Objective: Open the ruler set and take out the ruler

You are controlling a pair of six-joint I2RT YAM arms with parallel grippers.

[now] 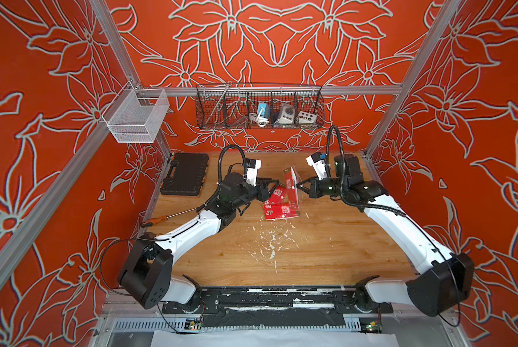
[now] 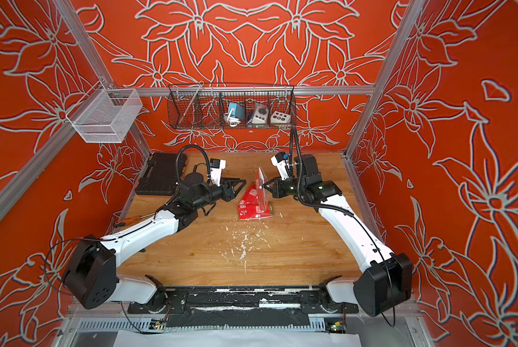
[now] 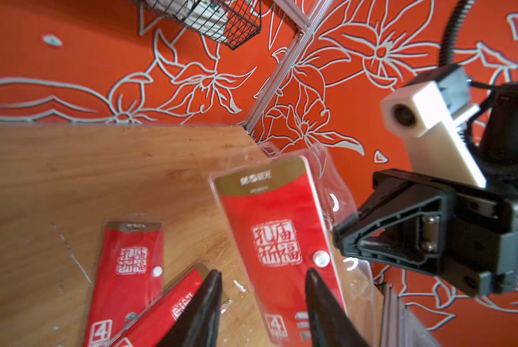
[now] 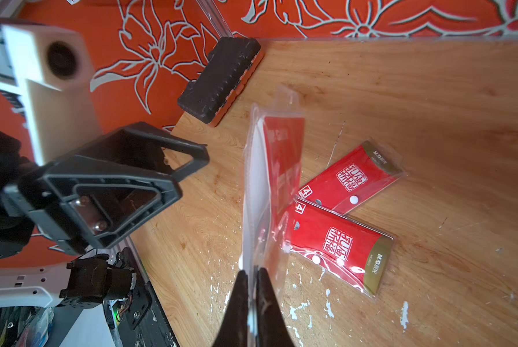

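One red ruler set (image 3: 273, 243) in a clear sleeve stands tilted up on edge between the two arms. My right gripper is shut on the edge of its clear sleeve. The left gripper is part open, its fingers (image 3: 198, 315) apart in front of the red face, with nothing seen held between them. Two more red ruler sets lie flat on the table: an angled one (image 4: 351, 176) and, touching it, a nearer one (image 4: 340, 243). Whether the raised sleeve's flap is open cannot be told.
A black case (image 1: 183, 173) lies at the back left, with an orange-handled screwdriver (image 1: 155, 221) in front of it. A wire basket (image 1: 259, 107) hangs on the back wall. White scraps (image 1: 272, 243) mark the bare front table.
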